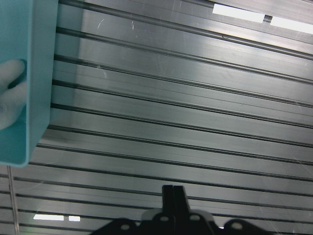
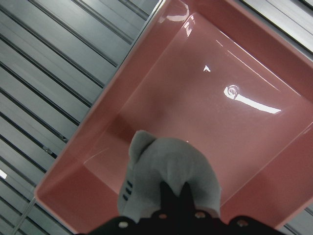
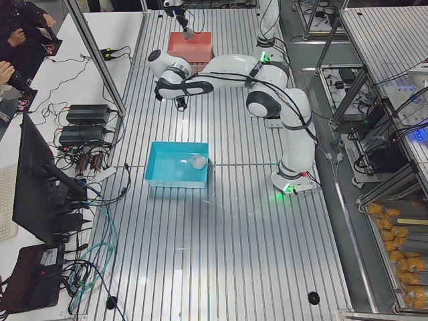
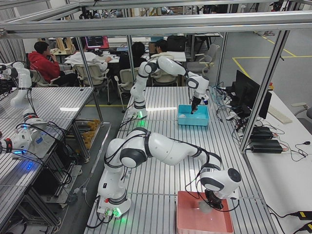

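Observation:
My left gripper (image 3: pixel 180 107) is shut with nothing showing between its fingers, clear of the blue bin (image 3: pixel 160 170) (image 1: pixel 40 83). A pale plush toy (image 3: pixel 198 162) (image 1: pixel 10 105) lies inside that bin. My right gripper (image 4: pixel 209 202) is shut on a grey plush toy (image 2: pixel 166 159) with dark stripes, over the pink bin (image 2: pixel 195 83) (image 4: pixel 187 217). Whether the toy rests on the bin's floor is unclear.
The ribbed metal table (image 3: pixel 234 247) is largely clear around both bins. A monitor (image 3: pixel 37 180) and cables line one side. An upright metal post (image 3: pixel 93 60) stands at that edge, with frame bars above the table in the camera right view.

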